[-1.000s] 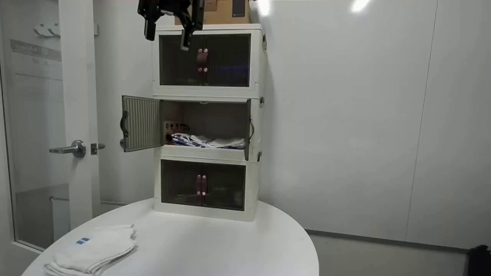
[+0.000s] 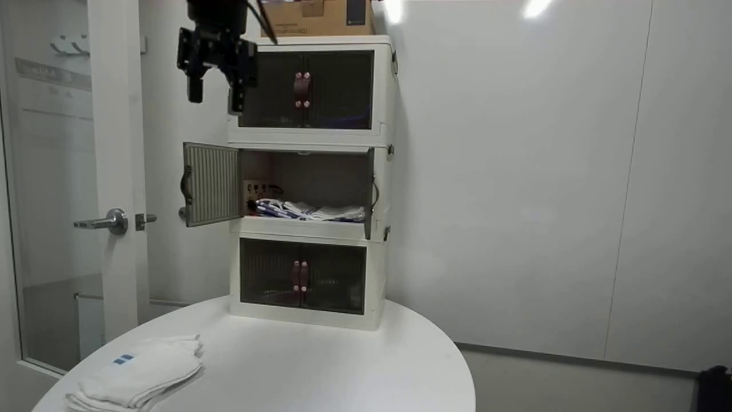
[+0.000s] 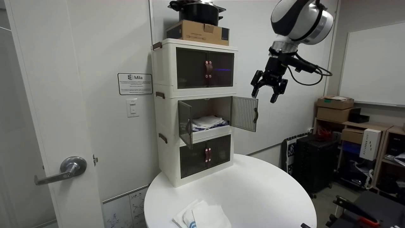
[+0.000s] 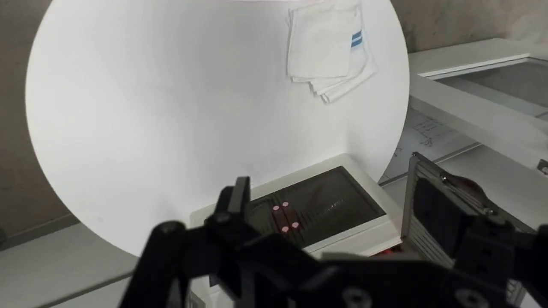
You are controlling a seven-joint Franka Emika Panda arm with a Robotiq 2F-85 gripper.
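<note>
High above the table, my gripper (image 2: 215,103) stands open with nothing between its fingers; in the second exterior view the gripper (image 3: 264,98) shows clear of the cabinet, on its right side. A folded stack of white towels (image 2: 147,371) with a blue stripe lies on the round white table (image 2: 302,364). From above, the towels (image 4: 323,46) show near the table's rim. The cabinet's middle compartment has both doors swung out, the left door (image 2: 214,184) wide. Inside rest folded white and blue cloths (image 2: 312,210).
Shut doors cover the upper compartment (image 2: 336,89) and the lower compartment (image 2: 336,274). A cardboard box (image 3: 201,32) with a black pot (image 3: 199,13) tops the cabinet. The table's middle is bare. A glass-paned door (image 2: 116,171) stands at the left.
My gripper has come lower and shifted left in the first exterior view, staying open. The towels, the cabinet doors and the cloths inside have kept their places.
</note>
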